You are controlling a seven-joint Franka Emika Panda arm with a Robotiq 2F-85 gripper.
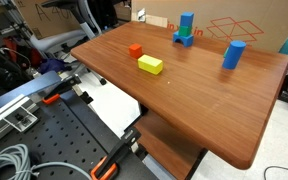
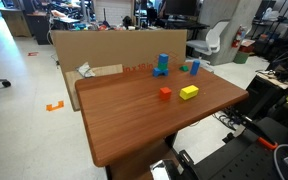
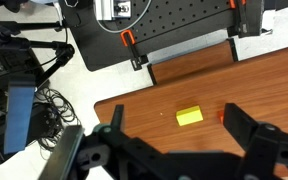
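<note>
On the brown table sit a red block (image 1: pixel 135 49) and, a short way off, a larger yellow block (image 1: pixel 150 65). Behind them stands a blue and green stack (image 1: pixel 185 29), wider at its base. A blue cylinder (image 1: pixel 234 54) is upright nearer the table's far side. Looking down, the wrist view has my gripper with its dark fingers spread wide apart. Between them, on the tabletop below, the yellow block (image 3: pixel 189 116) shows, and the red block (image 3: pixel 222 117) lies close to the right finger. Nothing appears held.
A cardboard panel (image 2: pixel 104 48) stands along one table edge. Much of the brown table (image 2: pixel 119 115) is bare. A black perforated bench (image 1: pixel 64 140) with orange-handled clamps and a grey cable (image 1: pixel 14 160) lies beside it, across a gap.
</note>
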